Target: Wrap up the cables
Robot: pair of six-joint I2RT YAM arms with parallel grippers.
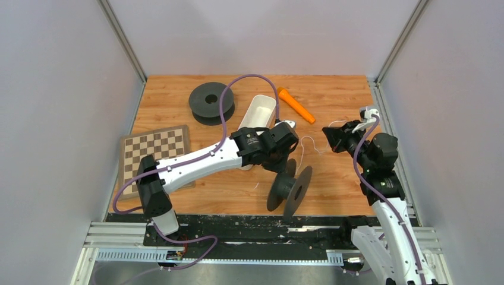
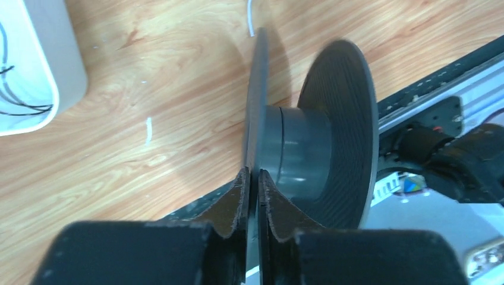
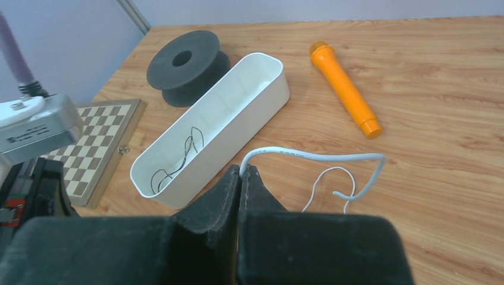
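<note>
A dark grey spool (image 1: 289, 187) stands tilted near the table's front edge. In the left wrist view its near flange (image 2: 257, 107) lies edge-on, pinched by my left gripper. The spool's hub (image 2: 300, 151) looks bare apart from a thin dark line across it. From the tips of my right gripper, shut on it, a white cable (image 3: 315, 157) arcs to the right and bends down. Its thinner-looking length (image 1: 311, 141) runs along the table between the two arms.
Behind the left arm stands a white box (image 3: 208, 124) with thin dark wires inside. A second spool (image 1: 211, 102) lies flat at the back, an orange microphone (image 1: 296, 105) to its right. The chessboard (image 1: 156, 151) occupies the left. Table at the front right is clear.
</note>
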